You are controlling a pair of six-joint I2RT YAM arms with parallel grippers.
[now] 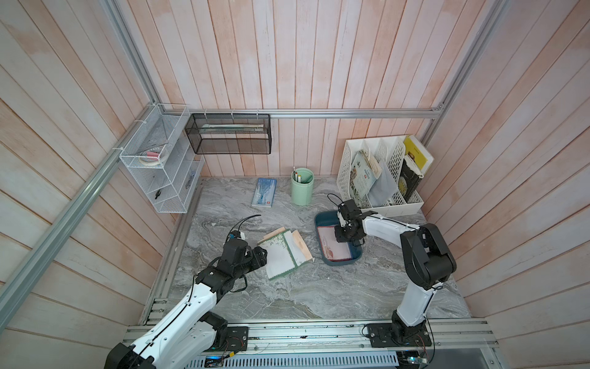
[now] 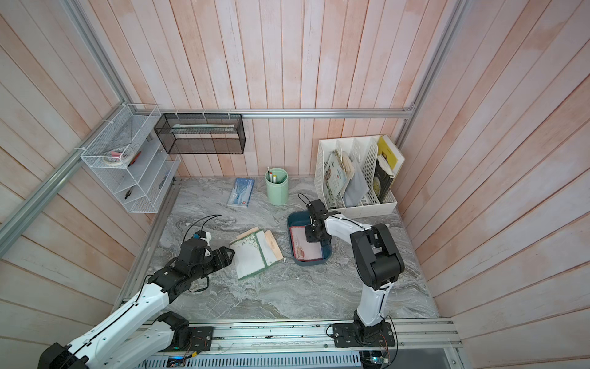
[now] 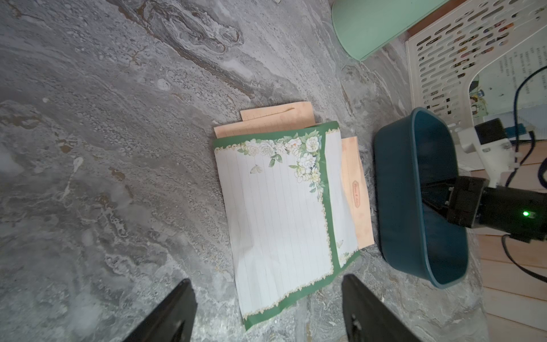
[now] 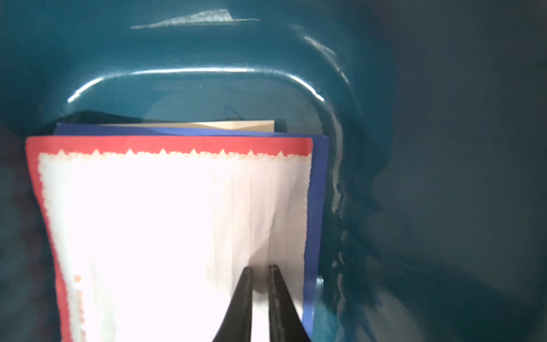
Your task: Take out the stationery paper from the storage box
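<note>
In the teal storage box lies a stack of stationery paper, a red-bordered sheet on top of blue and beige ones. My right gripper is down inside the box on that sheet's right part, fingertips close together with a narrow gap; whether paper is between them I cannot tell. Green-bordered stationery and beige sheets lie on the table left of the box. My left gripper is open above the table near those sheets, with nothing between its fingers.
A green pen cup and blue packet stand or lie at the back. A white file organizer is behind the box. Mesh baskets hang on the walls. The table's front strip is clear.
</note>
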